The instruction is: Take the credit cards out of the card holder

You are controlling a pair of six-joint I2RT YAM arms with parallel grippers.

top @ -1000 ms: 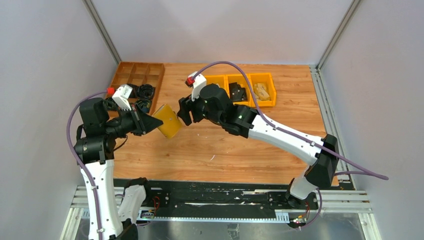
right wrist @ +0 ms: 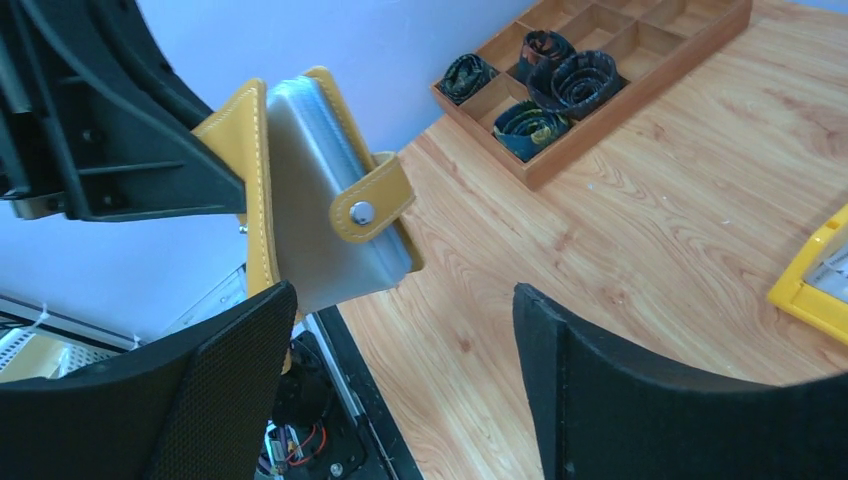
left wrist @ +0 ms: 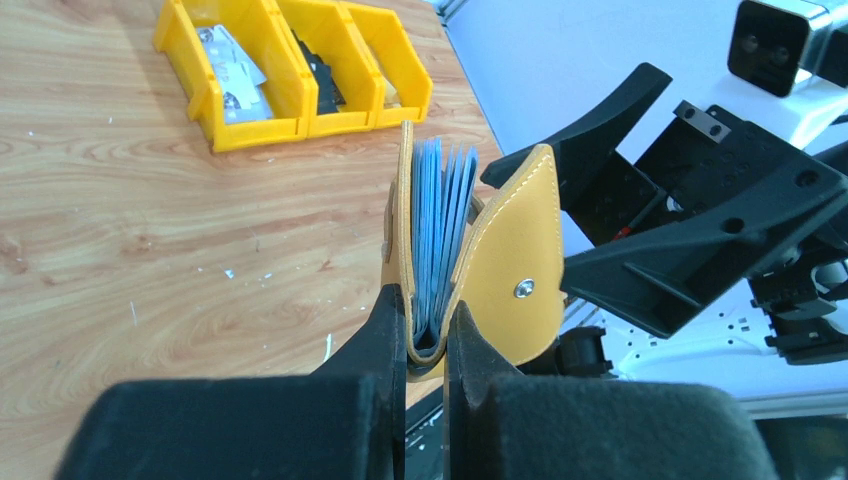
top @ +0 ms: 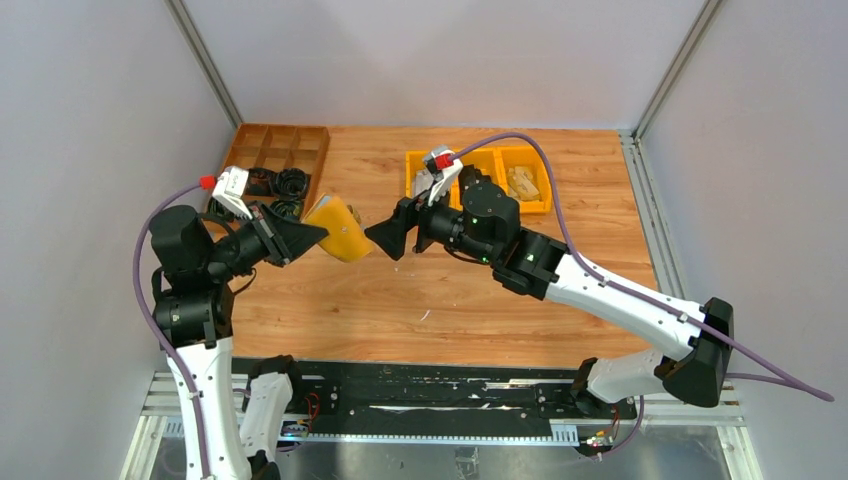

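A tan card holder [top: 343, 231] with stitched edges is held in the air at its spine, my left gripper shut on it. Its clear-blue card sleeves [left wrist: 436, 225] are fanned a little between the two covers in the left wrist view. From the right wrist view, the snap strap [right wrist: 371, 203] hangs unfastened from one cover, and the sleeve stack [right wrist: 325, 200] shows between the covers. My right gripper stands open with nothing between its fingers, a short way to the right of the holder. Whether cards sit inside the sleeves is hard to tell.
Yellow bins [top: 478, 177] at the back hold pale and dark items. A wooden compartment tray [top: 275, 150] with dark rolled items lies at the back left. The middle of the wooden table [top: 450, 310] is clear apart from small scraps.
My right arm has drawn back rightward from the holder and its wrist has turned. The left gripper has tilted the holder, still gripped, and moved it slightly.
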